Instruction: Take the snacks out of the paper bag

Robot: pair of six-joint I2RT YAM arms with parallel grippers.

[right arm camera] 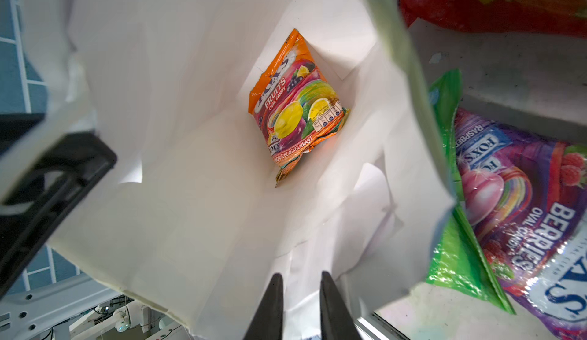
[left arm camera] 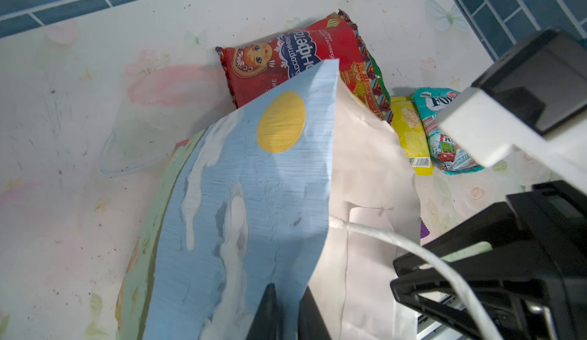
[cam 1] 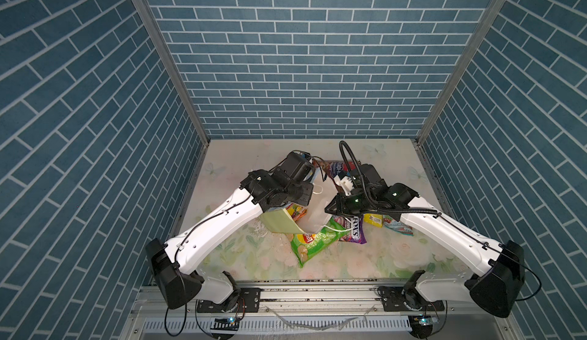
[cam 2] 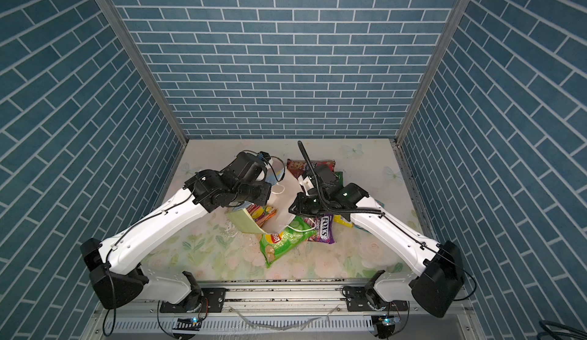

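The paper bag [left arm camera: 244, 217], light blue outside and white inside, is tipped so that its mouth faces my right arm. My left gripper is shut on the bag's wall near its mouth. Deep inside, an orange Fox's Fruits candy packet [right arm camera: 299, 104] lies against the white lining, and it also shows through the mouth in the top left view. At the mouth stands my right gripper, its fingers slightly apart and nothing between them. The packet is well beyond its fingertips.
Outside the bag lie a green snack bag [cam 1: 311, 243], a purple Fox's Berries packet [right arm camera: 526, 211], a red candy bag [left arm camera: 293, 52], a yellow packet [left arm camera: 411, 132] and a turquoise Fox's packet [left arm camera: 452, 144]. The bag's white cord handle [left arm camera: 422, 251] crosses before the right gripper.
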